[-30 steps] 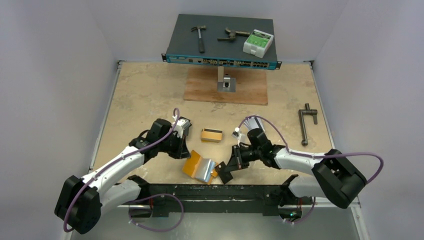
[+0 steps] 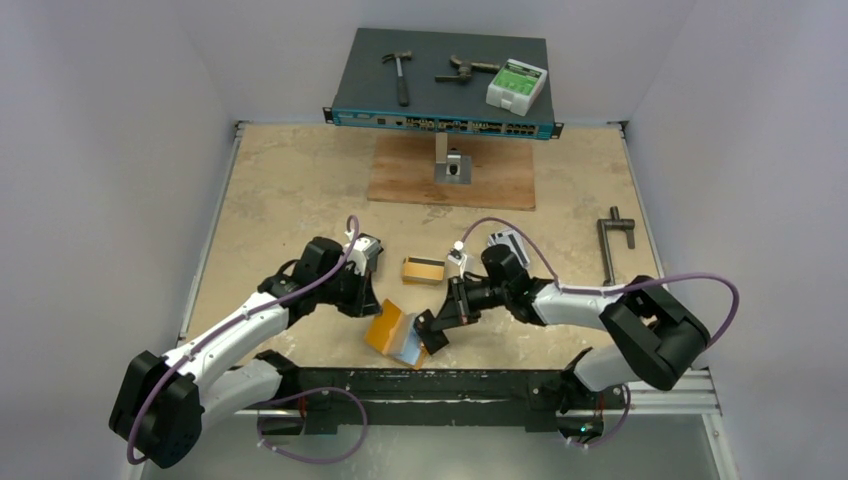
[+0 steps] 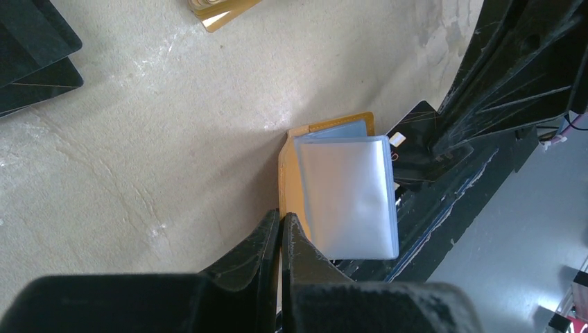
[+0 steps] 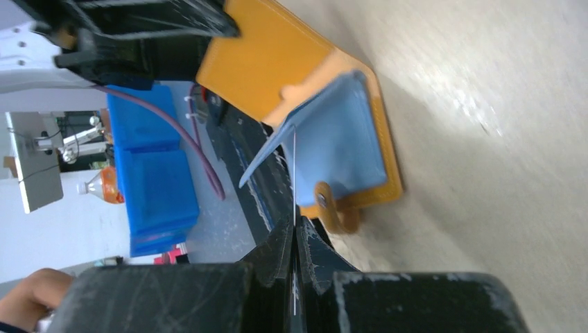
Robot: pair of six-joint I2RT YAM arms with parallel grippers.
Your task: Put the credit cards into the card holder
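Observation:
The orange card holder [image 2: 385, 326] lies spread at the table's front, its pale sleeves [image 3: 347, 191] standing partly lifted. My left gripper is shut on the edge of the holder's orange cover. A black card [image 2: 431, 333] is pinched in my right gripper [image 2: 455, 310]. In the right wrist view, that card [image 4: 294, 173] shows edge-on as a thin line between the right fingertips. Its far edge overlaps the blue sleeve [image 4: 340, 139] in that view; whether it is inside the sleeve or only before it, I cannot tell.
A gold card stack [image 2: 423, 270] lies behind the holder. Dark cards [image 3: 38, 62] lie near the left arm, and whitish cards [image 2: 511, 245] behind the right arm. A metal handle [image 2: 610, 245] sits at the right. The table's front edge runs close beside the holder.
My right gripper has carried the black card left and slightly back, up against the holder's sleeves. A blue sleeve face now shows where it looked silvery. The left arm has stayed still.

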